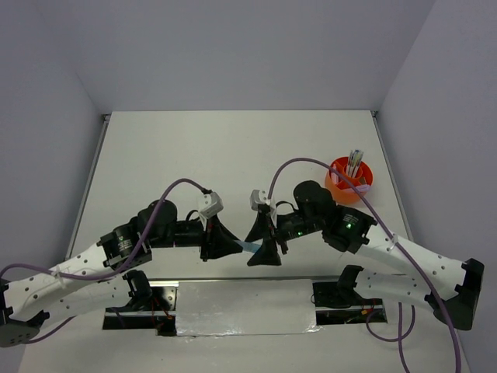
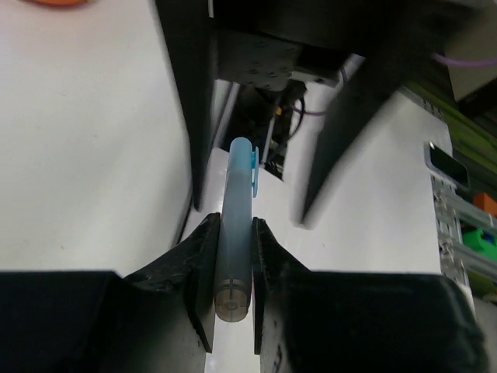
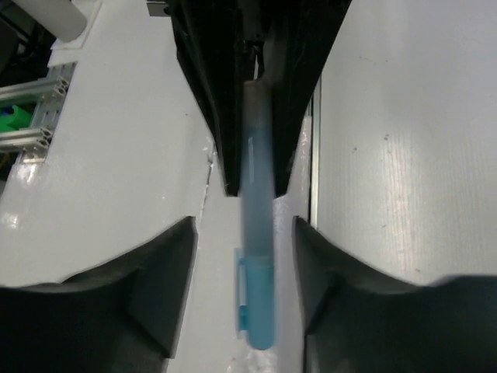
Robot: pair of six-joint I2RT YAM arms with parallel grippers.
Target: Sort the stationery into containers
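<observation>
A light-blue capped pen [image 2: 234, 217] is gripped in my left gripper [image 1: 231, 247], whose shut fingers hold one end, as the left wrist view shows. My right gripper [image 1: 260, 249] stands around the same pen [image 3: 258, 202] from the other side, its blurred fingers apart on either side of it and not closed on it. The pen hangs between the two grippers near the front middle of the white table. At the right, an orange-red container [image 1: 342, 193] holds several pens and other stationery.
The white table [image 1: 178, 144] is clear across its back and left. A metal rail runs along the front edge, with a pale sheet [image 1: 245, 307] and dark equipment beyond it. Grey walls enclose the back and sides.
</observation>
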